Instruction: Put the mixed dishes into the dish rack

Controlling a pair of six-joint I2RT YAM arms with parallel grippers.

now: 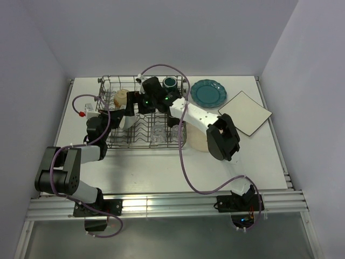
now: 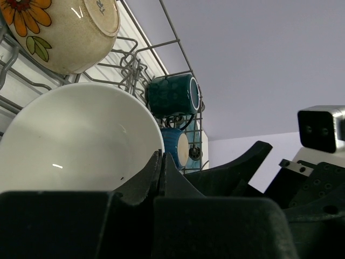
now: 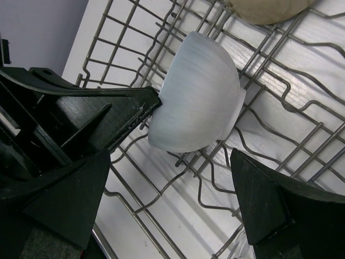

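Observation:
The white bowl (image 1: 128, 122) (image 2: 81, 132) stands tilted on its side in the left part of the dish rack (image 1: 145, 144). At the bowl's rim, the tips of my left gripper (image 1: 122, 113) are together; nothing shows between its fingers. My right gripper (image 1: 130, 102) is open above the rack, and its wrist view shows the bowl's outside (image 3: 202, 97) beyond the spread fingertips. Behind the white bowl rests a cream bowl with an orange flower (image 2: 64, 35), also on its side.
Glasses (image 1: 158, 134) stand at the rack's front. A green mug (image 2: 170, 96) and a blue mug (image 2: 177, 145) are farther along. Right of the rack lie a teal plate (image 1: 208, 93), a wooden plate (image 1: 197, 139) and a white square board (image 1: 245, 113). The front table is clear.

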